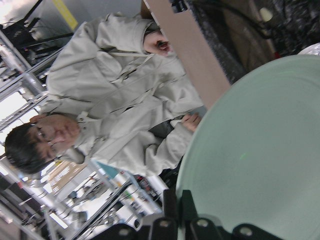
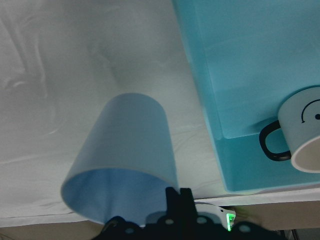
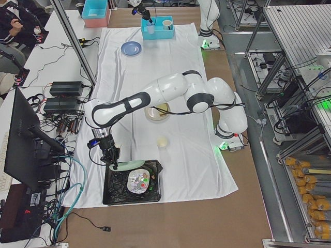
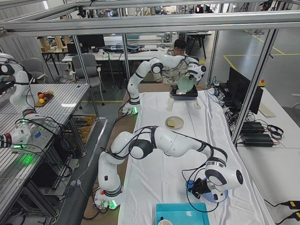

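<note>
A pale green plate (image 1: 255, 145) is tilted up in my left gripper, which is shut on its rim above the black crate (image 3: 109, 191); in the camera right view the plate (image 4: 185, 83) faces the camera. A light blue cup (image 2: 120, 145) hangs in my right gripper, shut on its rim, beside the cyan bin (image 2: 225, 160). A white mug (image 2: 305, 120) with a black handle lies inside that bin. Something silvery with small coloured bits (image 3: 138, 181) shows in the crate.
A blue plate (image 3: 131, 47), a beige plate (image 4: 174, 119) with something yellow on it and a small cream item (image 3: 162, 141) are on the white cloth. A person (image 1: 120, 110) sits beyond the crate. Monitor and cables line one side.
</note>
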